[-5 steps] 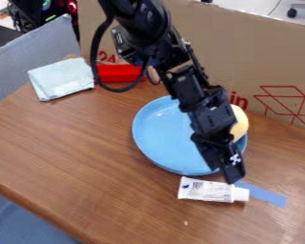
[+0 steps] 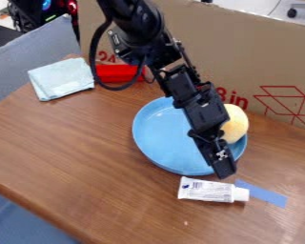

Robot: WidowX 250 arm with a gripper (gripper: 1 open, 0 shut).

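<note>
My gripper (image 2: 221,164) hangs over the right part of a blue plate (image 2: 163,136), pointing down; whether its fingers are open or shut is unclear. A round pale yellow object (image 2: 238,122) sits behind the gripper at the plate's back right, partly hidden by it. A white tube (image 2: 209,191) lies on the wooden table just in front of the plate, below the gripper, beside a strip of blue tape (image 2: 269,195).
A folded pale cloth (image 2: 60,78) lies at the back left, next to a red object (image 2: 114,72). A cardboard panel (image 2: 276,71) stands along the back. The table's left front (image 2: 66,162) is clear.
My gripper has shifted slightly up and to the left, away from the tube. The objects on the table look unmoved.
</note>
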